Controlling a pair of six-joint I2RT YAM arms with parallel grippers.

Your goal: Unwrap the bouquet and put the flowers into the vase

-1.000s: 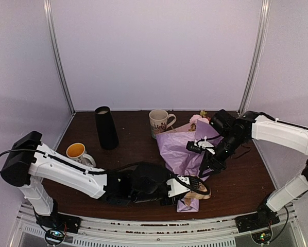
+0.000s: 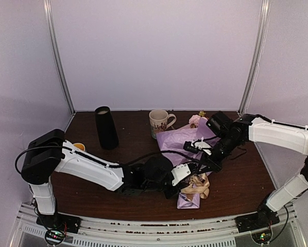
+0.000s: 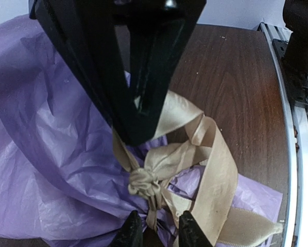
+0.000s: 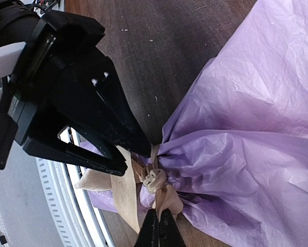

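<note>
The bouquet's pink flower (image 2: 194,121) shows at the far end of its purple wrapping (image 2: 173,141), which lies on the right half of the table. A beige ribbon (image 3: 220,175) is knotted round the stem end. The tall black vase (image 2: 106,128) stands upright at the back left. Over the knot, my left gripper is open, its fingers apart on either side of the ribbon's hanging strands. My right gripper is shut, with a strand of ribbon running from the knot to its fingertips. The stems are hidden inside the wrapping.
A patterned mug (image 2: 159,122) stands at the back, close to the wrapping. An orange-lined mug (image 2: 79,146) sits at the left, mostly hidden behind my left arm. Both grippers are crowded together at the knot. Table surface is free between vase and wrapping.
My left gripper has shifted away from the front edge, its arm now covering more of the orange-lined mug. The right gripper went in slightly toward the knot. More ribbon is exposed.
</note>
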